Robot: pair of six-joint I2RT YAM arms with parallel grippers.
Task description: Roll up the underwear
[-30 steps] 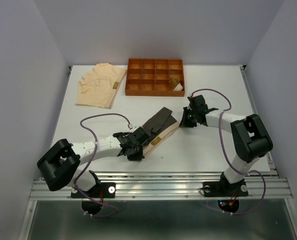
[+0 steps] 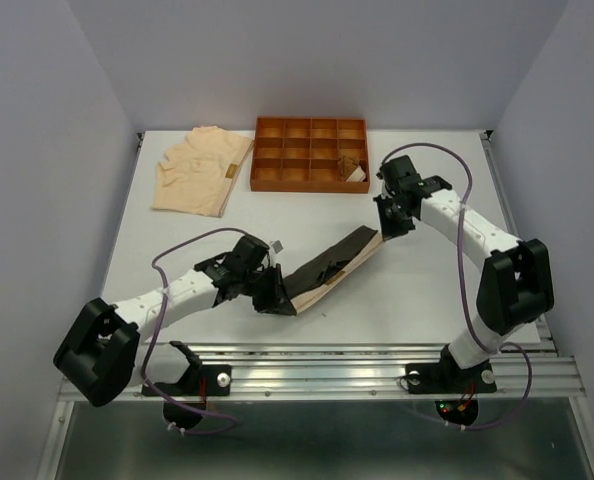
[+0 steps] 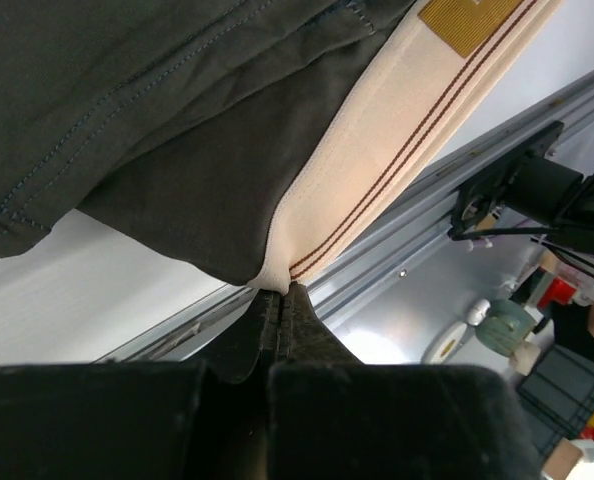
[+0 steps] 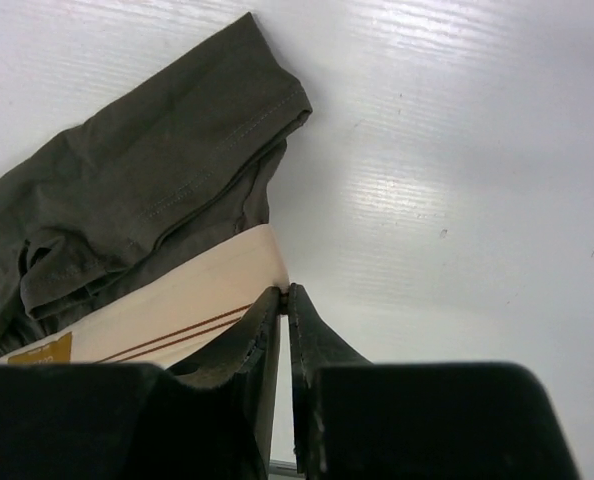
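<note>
The dark grey underwear (image 2: 322,268) lies folded near the front of the table, its cream waistband (image 2: 352,266) stretched slantwise between my grippers. At the band's near-left end, my left gripper is shut on it, with dark fabric beside the tips. My right gripper pinches the other end of the waistband, seen as a cream strip (image 4: 227,270) in the right wrist view. A gold label (image 3: 469,22) shows on the band between the two grips. Layers of dark cloth (image 4: 157,150) lie behind the band; part of them is bunched.
A brown compartment box (image 2: 310,186) stands at the back; one compartment holds a small crumpled item (image 2: 351,168). Cream garments (image 2: 192,170) lie stacked at the back left. Bare white table (image 2: 437,300) surrounds the underwear, with a metal rail (image 2: 317,349) along the front.
My right gripper has moved right and backwards with its end of the waistband. The band is now pulled longer and straighter, and the grey fabric looks narrower.
</note>
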